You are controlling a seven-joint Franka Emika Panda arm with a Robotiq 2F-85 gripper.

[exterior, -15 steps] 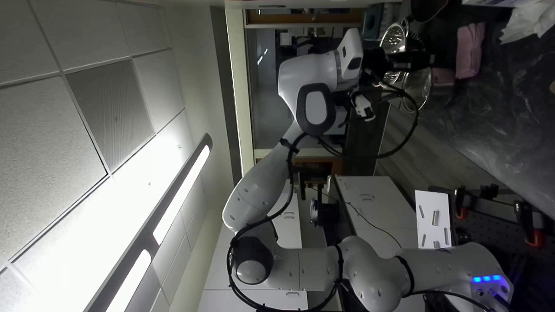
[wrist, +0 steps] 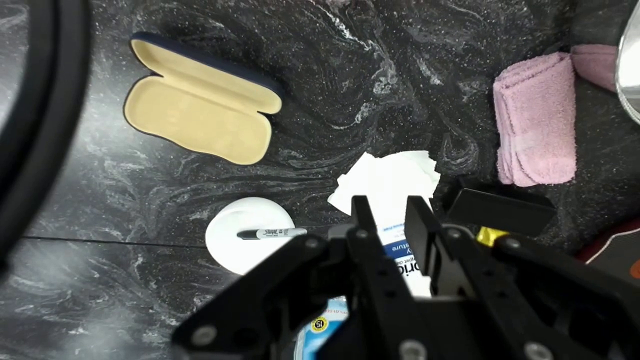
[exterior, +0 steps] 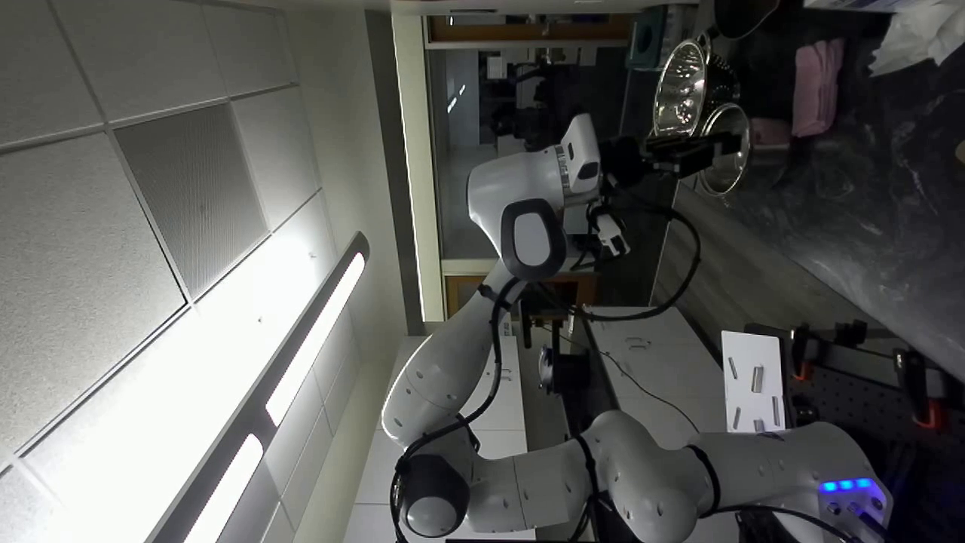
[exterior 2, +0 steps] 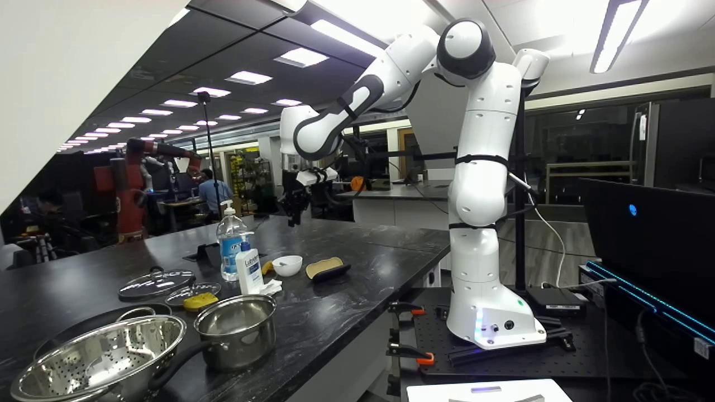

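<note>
My gripper is open above the dark counter, its two fingers apart with nothing held between them; in exterior view 2 the gripper [exterior 2: 293, 220] hangs well clear of the surface. Below the fingertips in the wrist view are a white lotion bottle [wrist: 408, 267] and white paper [wrist: 384, 174]. Left of them sits a white bowl [wrist: 243, 258], a grey marker [wrist: 270, 233] lying across it with one end reaching the right rim. An eyeglass case [wrist: 201, 123] with a tan lining lies open farther up. A folded pink towel [wrist: 535, 123] is at right.
Tall obstacles near the bowl are the clear pump bottle [exterior 2: 229, 248] and lotion bottle [exterior 2: 249, 271]. A steel pot [exterior 2: 238, 331], colander [exterior 2: 100, 355], yellow sponge [exterior 2: 199, 301] and lids [exterior 2: 157, 283] crowd one end. Counter around the eyeglass case is largely free.
In exterior view 1, the arm's hand has risen away from the counter and shifted back toward the robot's base. The pink towel and the cookware stay in place.
</note>
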